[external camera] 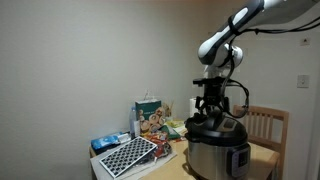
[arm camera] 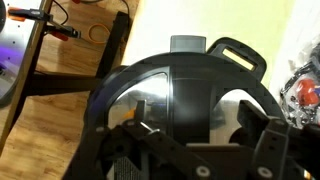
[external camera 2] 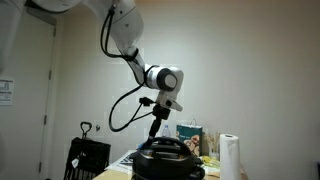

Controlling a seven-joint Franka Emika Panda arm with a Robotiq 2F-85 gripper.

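Observation:
A large silver pot cooker (external camera: 218, 158) with a black rim stands on the table under my arm. Its round lid (arm camera: 140, 98) has shiny silver panels and a black band (arm camera: 190, 98) across the middle; in exterior view 2 the lid (external camera 2: 168, 150) shows a raised black handle. Just above the lid is my gripper, open, with its fingers (arm camera: 265, 130) spread to either side of the band. Nothing is held. From these views I cannot tell whether the fingertips touch the lid.
A perforated white tray (external camera: 126, 156) lies left of the cooker, near a green bag (external camera: 148, 108) and packaged goods. A paper towel roll (external camera 2: 230, 158) stands behind. A wooden chair (external camera: 265, 125) is close on the right.

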